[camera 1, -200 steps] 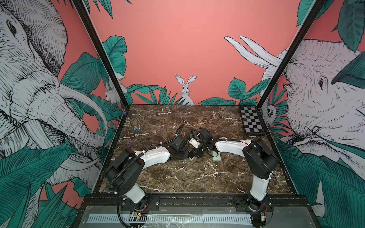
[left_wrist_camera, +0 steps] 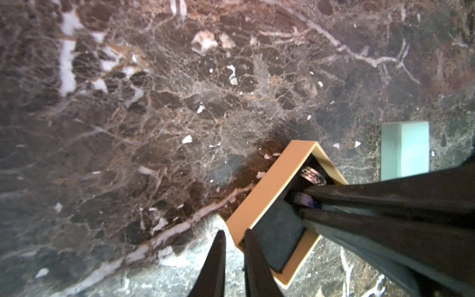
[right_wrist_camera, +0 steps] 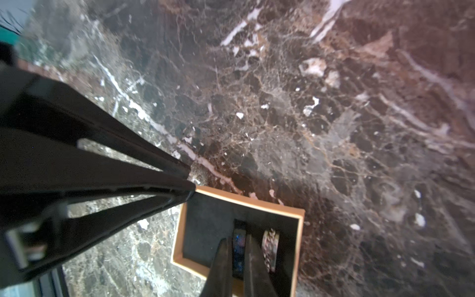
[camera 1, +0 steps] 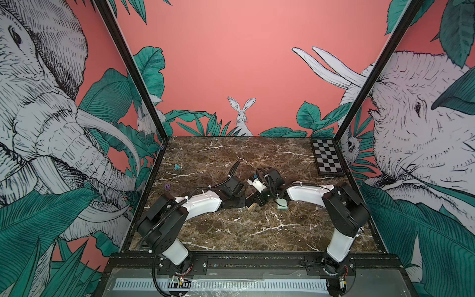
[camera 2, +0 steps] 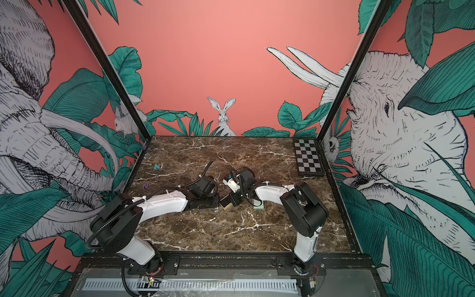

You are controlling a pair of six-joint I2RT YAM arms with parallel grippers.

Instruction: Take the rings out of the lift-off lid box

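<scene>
A small tan box (right_wrist_camera: 249, 201) with a black lining stands lidless on the marble table. A silver patterned ring (right_wrist_camera: 269, 250) stands in its black insert. Beside it shows a dark ring with a blue inlay (right_wrist_camera: 239, 247), between the fingers of my right gripper. This gripper looks shut on that ring, over or just inside the box. My left gripper is part open at the box's corner, with one finger outside the wall and the other toward the inside. Whether its fingers press the wall cannot be told.
A pale green block, perhaps the lid (left_wrist_camera: 405, 149), lies near the box. Small blue (camera 1: 177, 167) and purple (camera 1: 167, 186) objects lie far left. A checkered board (camera 1: 327, 156) sits at the back right. The front of the table is clear.
My right arm has shifted slightly to the right from where it was about a second ago. The left arm has stayed almost still.
</scene>
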